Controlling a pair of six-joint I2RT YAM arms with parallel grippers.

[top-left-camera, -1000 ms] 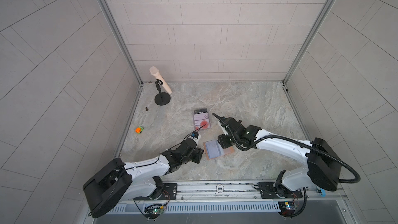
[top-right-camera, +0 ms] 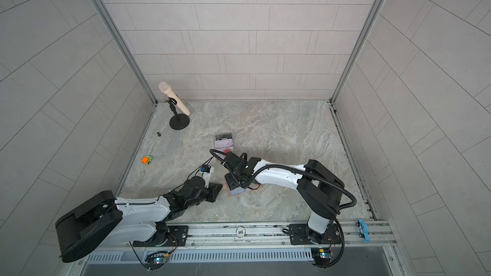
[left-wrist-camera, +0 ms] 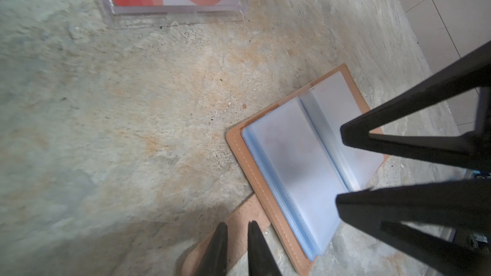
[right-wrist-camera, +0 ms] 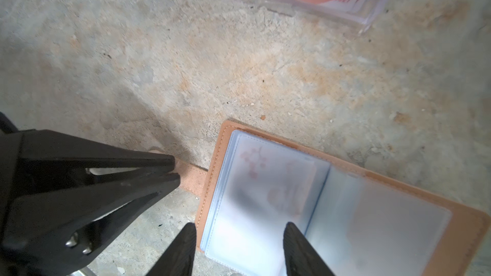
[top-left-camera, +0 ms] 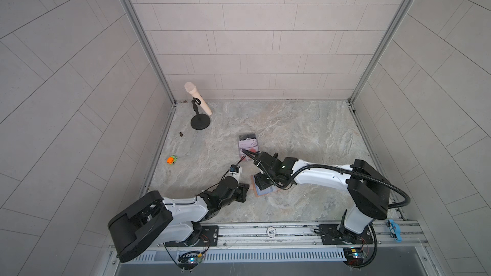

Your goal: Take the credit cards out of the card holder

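Observation:
The card holder (right-wrist-camera: 353, 194) lies spread open on the table, tan edge around cloudy clear sleeves; a tan strap (left-wrist-camera: 250, 225) sticks out on its left. Faint reddish marks show through one sleeve (right-wrist-camera: 250, 184), but no card edge can be made out clearly. My left gripper is at the strap, its fingertips slightly apart with the strap visible between them; contact cannot be told. Above the holder's left half, my right gripper stands wide open, holding nothing. From overhead the right arm partly covers the holder (top-left-camera: 261, 190).
Behind the holder lies a clear box (top-left-camera: 248, 143) with a red and white print. A microphone on a black stand (top-left-camera: 200, 121) and a small orange-green toy (top-left-camera: 171, 159) are at the left. The table's right and back are free.
My right arm has swung left, bringing its gripper from the holder's right half to over its left half. The left arm has shifted slightly; the holder appears to lie where it was.

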